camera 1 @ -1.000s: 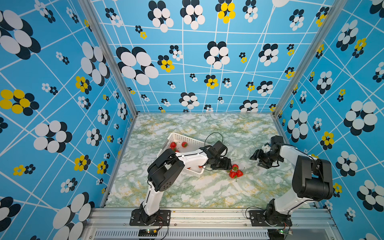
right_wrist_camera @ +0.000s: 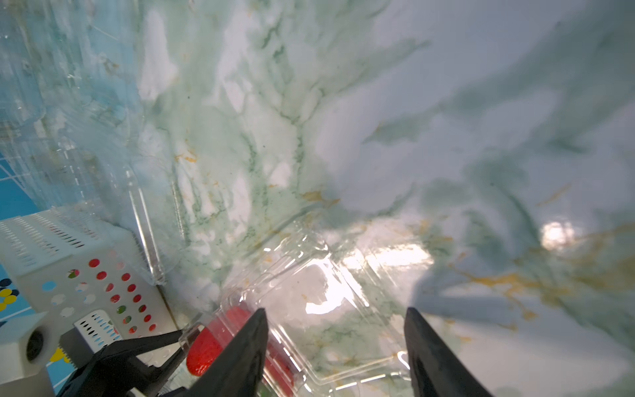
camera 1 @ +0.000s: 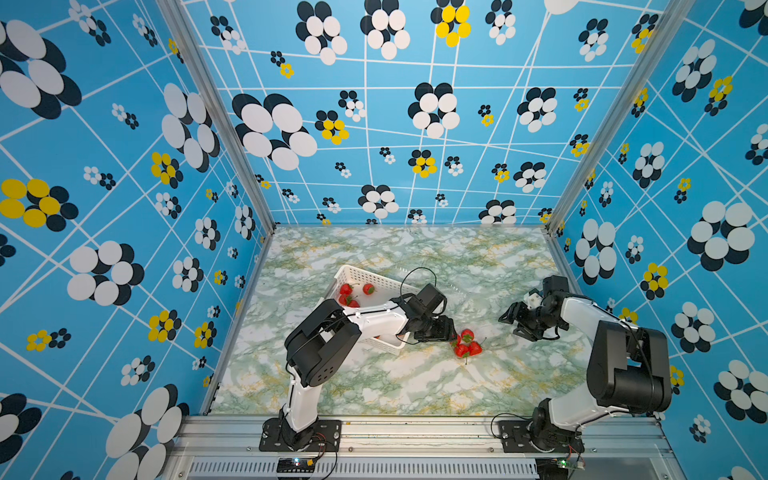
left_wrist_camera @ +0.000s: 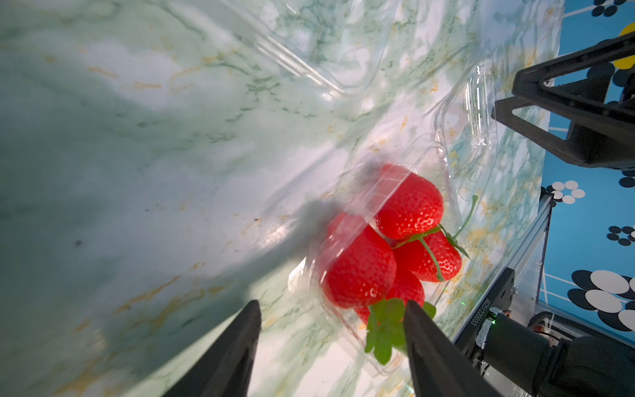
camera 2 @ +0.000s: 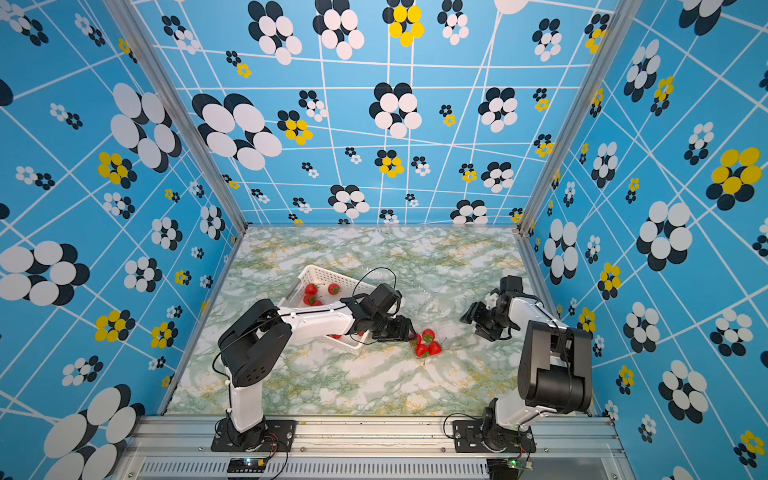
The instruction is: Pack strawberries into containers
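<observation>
A clear plastic container with several red strawberries (left_wrist_camera: 360, 268) sits on the table between the arms. Its clear lid (right_wrist_camera: 324, 291), folded out empty, shows in the right wrist view. My left gripper is close by the container's left side, fingers spread, one finger overlapping a green strawberry top (left_wrist_camera: 385, 327). My right gripper also has its fingers apart, with the lid showing between and beyond them. Whether either gripper touches the container cannot be made out. More strawberries (camera 1: 368, 289) lie in the white basket (camera 1: 384, 281).
Another clear container (left_wrist_camera: 324, 46) lies on the table in the left wrist view. Further clear plastic (right_wrist_camera: 72, 132) appears at the right wrist view's upper left. My left forearm (camera 1: 376, 321) crosses over the basket. The table's front and back are clear.
Over the last second my left gripper has shifted slightly left, and the strawberries in the container have shifted slightly left too. The right gripper has barely moved.
</observation>
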